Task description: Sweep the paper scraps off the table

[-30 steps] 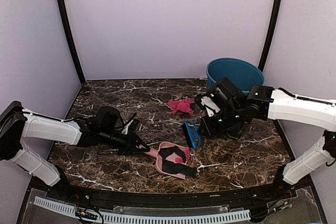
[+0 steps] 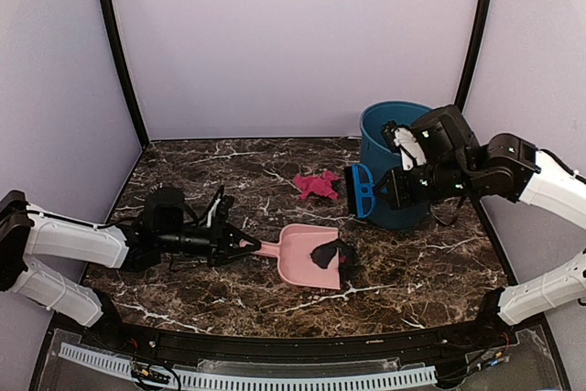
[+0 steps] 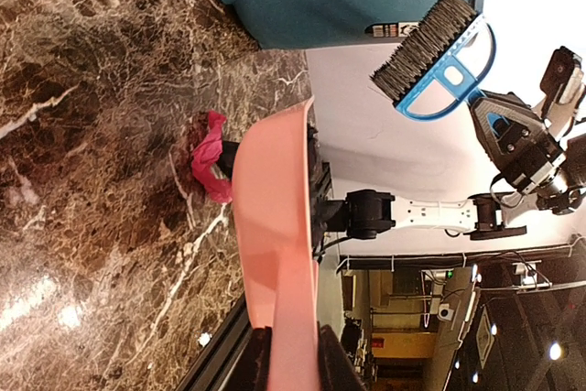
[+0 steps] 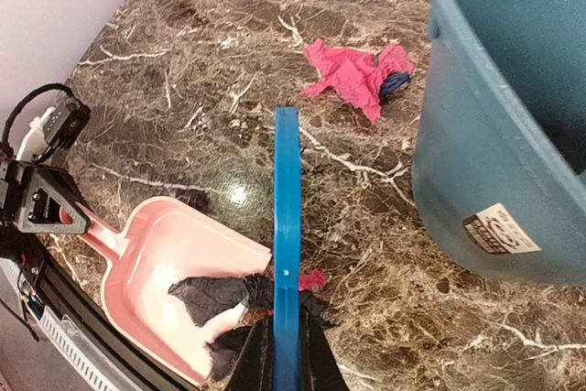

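Note:
My left gripper (image 2: 236,243) is shut on the handle of the pink dustpan (image 2: 298,258), which sits low over the table's front middle. A dark scrap (image 4: 206,298) lies partly in the pan and spills over its open right edge; a small pink scrap (image 4: 312,278) shows just outside that edge. My right gripper (image 2: 386,191) is shut on the blue brush (image 2: 364,191), held up right of the pan, its bristles (image 3: 426,48) clear of the table. Behind, a crumpled pink scrap (image 2: 316,184) with a dark bit beside it lies on the marble.
The tall blue-green bin (image 2: 374,135) stands at the back right, close beside the brush and right arm. Bare marble tabletop (image 2: 211,167) stretches across the back left. A white wall closes off the rear.
The brush has risen and shifted right, away from the pan. The dustpan has moved up. Its dark scraps have slid toward the open edge, leaving the pan's inner part bare.

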